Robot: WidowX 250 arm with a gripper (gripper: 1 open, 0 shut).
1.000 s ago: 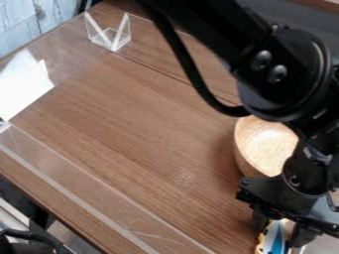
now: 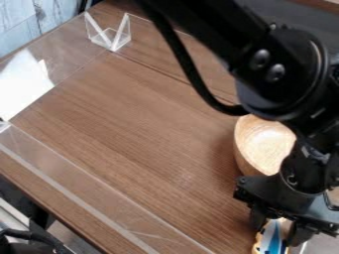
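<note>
The black arm reaches down the right side of the view to its gripper (image 2: 281,226), low at the bottom right. Directly below the gripper, partly hidden by it, is a small blue, white and tan object (image 2: 271,238) at the frame's edge. Whether the fingers hold it cannot be told. A light wooden bowl (image 2: 260,144) stands just behind the gripper, partly hidden by the arm.
The wooden table (image 2: 139,129) is clear in its middle. A clear acrylic stand (image 2: 109,38) sits at the back left, a white sheet (image 2: 20,84) at the left edge. Clear strips run along the near left edge.
</note>
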